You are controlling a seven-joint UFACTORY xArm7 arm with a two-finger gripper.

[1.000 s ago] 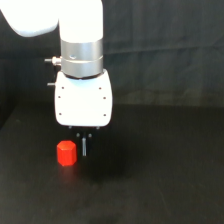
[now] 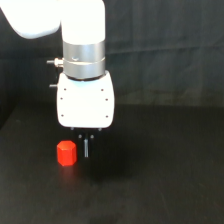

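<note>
A small red block point(image 2: 67, 153) with a hexagonal outline rests on the dark surface, left of the middle of the view. The white hand of my gripper point(image 2: 86, 153) hangs from above, and its thin grey finger part points down just right of the block. In the picture a narrow gap lies between this finger part and the block, so the block does not appear to be held. Only one slim upright shape shows where the fingers are; how far apart they stand cannot be made out.
The black tabletop point(image 2: 165, 165) is bare to the right and in front. Behind it hangs a dark curtain point(image 2: 165, 55). Nothing else stands near the block.
My gripper has shifted very slightly down and to the right. The red block has stayed in place.
</note>
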